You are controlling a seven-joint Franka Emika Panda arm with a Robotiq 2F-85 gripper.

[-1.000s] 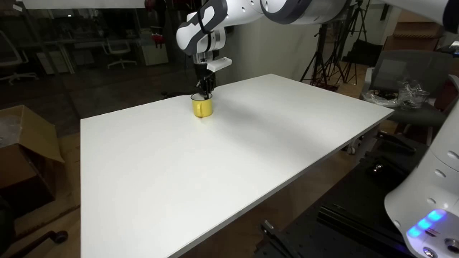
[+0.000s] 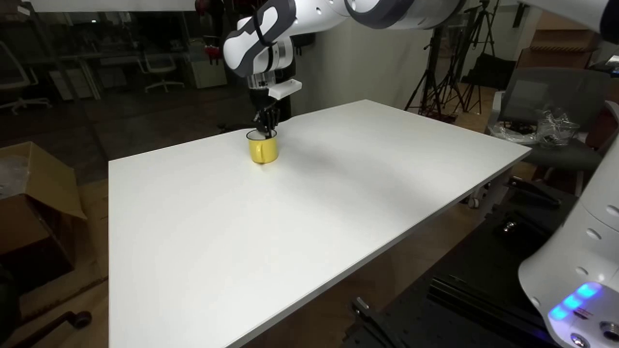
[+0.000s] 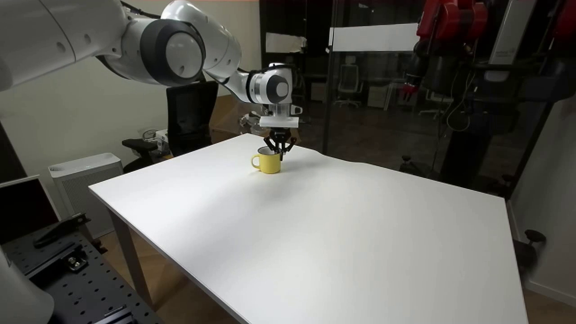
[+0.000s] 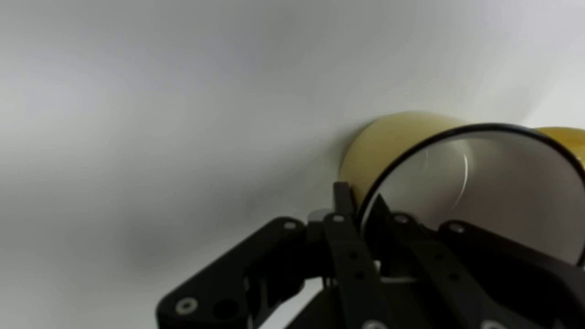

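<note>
A yellow mug (image 2: 263, 151) with a dark rim and a pale inside is upright at the far side of the white table. My gripper is shut on the mug's rim, one finger outside the wall and the other inside. In exterior view 2 the mug (image 3: 269, 164) has its handle pointing left, and the gripper (image 3: 281, 156) grips the opposite side. Whether the mug's base touches the table is hard to tell. Its handle is only partly visible at the right edge of the wrist view.
The white table (image 2: 243, 243) is otherwise bare, with wide free room in front of the mug and to both sides. Its far edge lies close behind the mug. An open cardboard box (image 2: 40, 197) stands on the floor off the table's left side.
In exterior view 1 the gripper and the mug have moved together a little to the left and toward the camera. The grip on the rim looks the same.
</note>
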